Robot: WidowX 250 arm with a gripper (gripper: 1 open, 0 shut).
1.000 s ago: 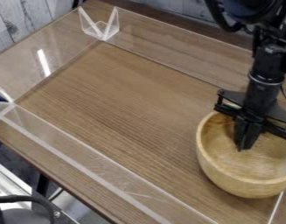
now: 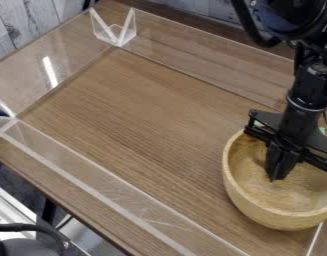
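Note:
A light wooden bowl (image 2: 278, 205) sits at the right edge of the wooden table. The black gripper (image 2: 281, 166) hangs from the arm at the right, its fingertips down inside the bowl near its middle. Its fingers look close together; whether anything is between them is hard to see.
The table (image 2: 126, 120) is bare to the left and centre. Clear plastic guards run along its edges, with a clear piece (image 2: 112, 32) at the back left. A greenish object at the right, behind the arm, is mostly hidden.
The gripper has shifted a little lower since about a second ago.

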